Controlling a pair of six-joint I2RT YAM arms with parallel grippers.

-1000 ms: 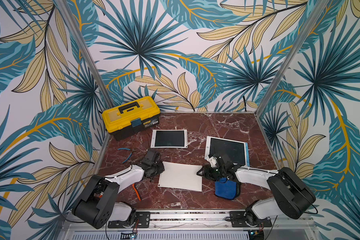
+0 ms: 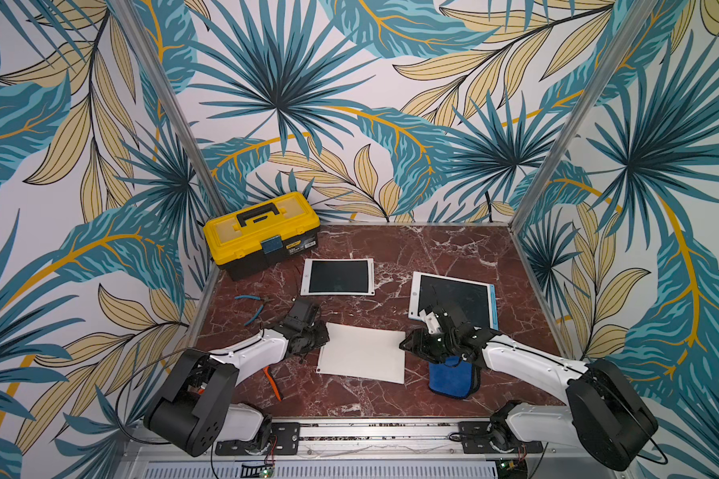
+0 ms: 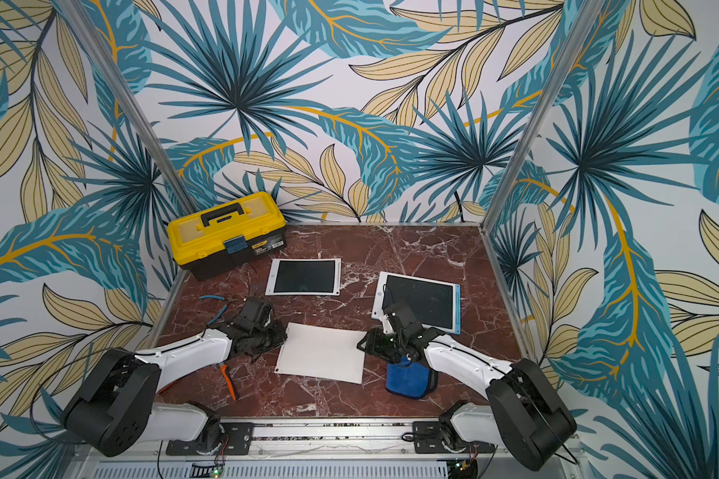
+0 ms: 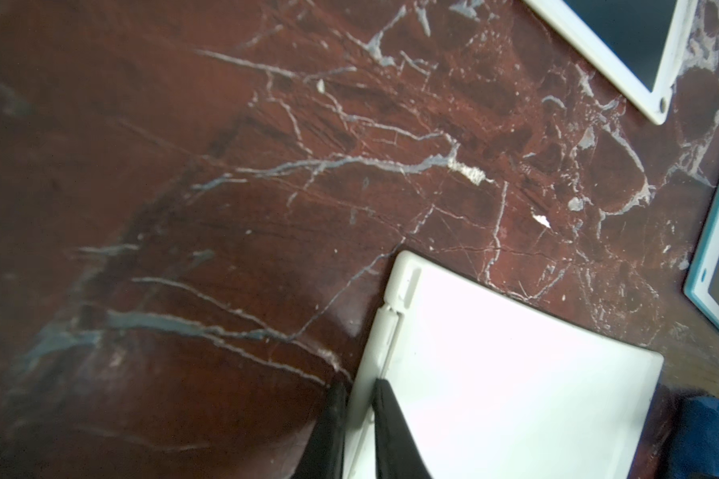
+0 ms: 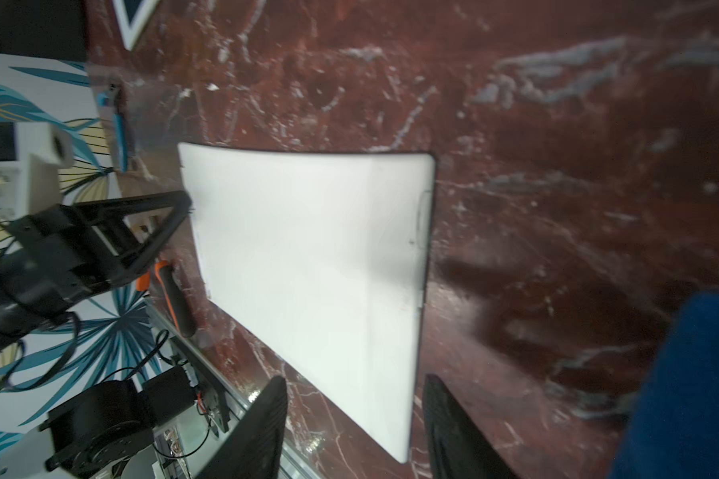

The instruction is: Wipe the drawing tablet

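A flat white tablet (image 2: 362, 353) lies at the front middle of the table, a plain white face up. On its left edge my left gripper is shut, one finger either side of the rim. By its right edge stands my right gripper, fingers apart, with the tablet's near right corner showing between and beyond the fingers; no grip on it shows. Behind it lie two dark-screened tablets: a white-framed tablet (image 2: 338, 277) at the back middle and a white-and-blue one (image 2: 455, 296) at the right, partly hidden by the right arm.
A blue pouch (image 2: 453, 377) sits under the right gripper, just right of the white tablet. A yellow toolbox (image 2: 261, 230) fills the back left corner. Blue-handled pliers (image 2: 251, 306) and an orange-handled tool (image 2: 272, 382) lie near the left arm. The back right is clear.
My right gripper has risen and shifted slightly right, away from the white tablet's right edge, and its elbow has moved outward. The left arm has stayed put.
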